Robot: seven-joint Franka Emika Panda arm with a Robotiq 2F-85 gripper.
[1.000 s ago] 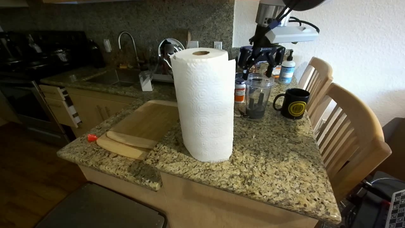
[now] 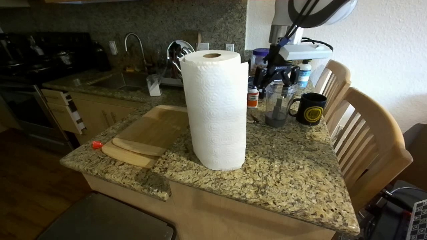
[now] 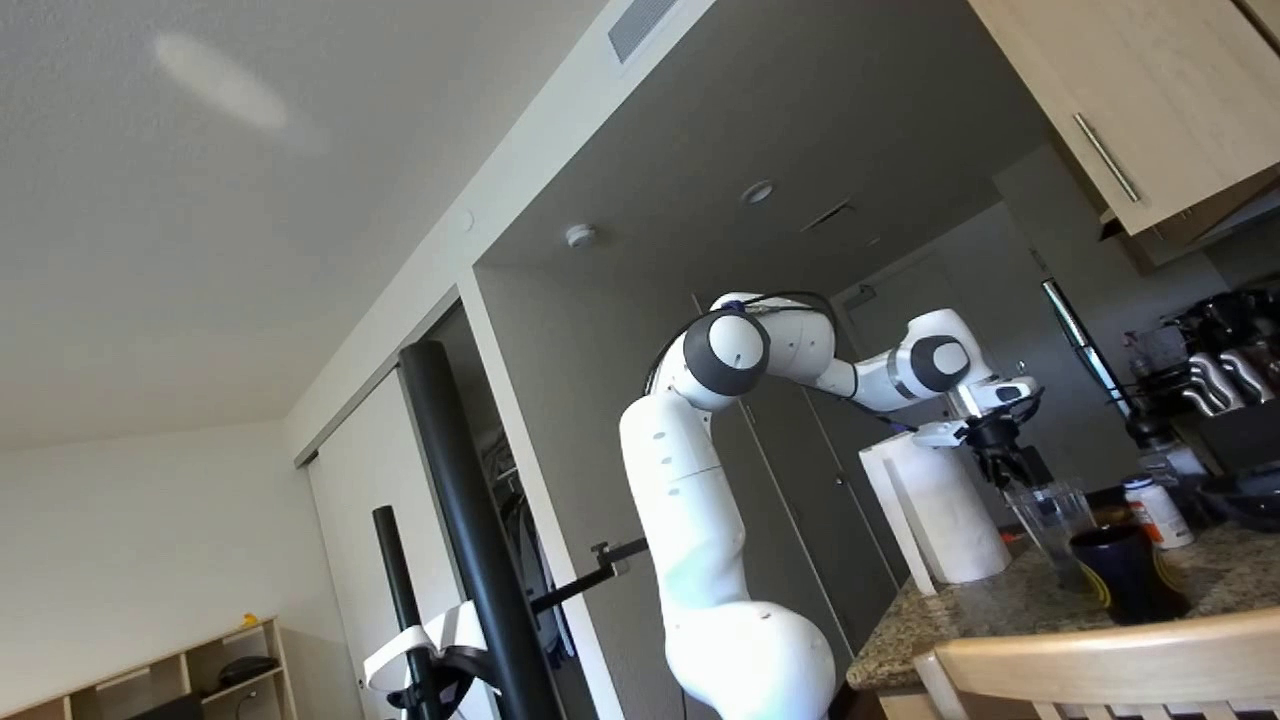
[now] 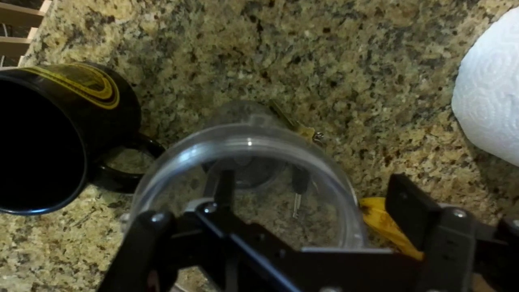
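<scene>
A clear plastic cup [image 2: 282, 106] with a dark base stands on the granite counter. My gripper [image 2: 276, 86] hangs at its rim, the fingers spread apart. In the wrist view the cup's round rim [image 4: 248, 141] fills the middle. One dark finger [image 4: 224, 190] appears over or inside the cup's mouth, while the other finger [image 4: 408, 204] is outside the rim on the right. Nothing is clamped in the gripper; whether a finger touches the wall cannot be told. A black mug [image 2: 313, 108] with a yellow emblem sits close beside the cup, handle towards it.
A tall paper towel roll [image 2: 216, 116] stands nearer the camera. An orange-and-white bottle [image 2: 252, 97] and a soap bottle [image 2: 304, 74] are behind the cup. A yellow object [image 4: 387, 226] lies near the outer finger. Chairs [image 2: 372, 140] line the right edge; the front counter is clear.
The gripper has come lower and turned somewhat, with its fingers now at the cup's rim. The cup has shifted slightly right, closer to the mug. Mug and towel roll have not moved.
</scene>
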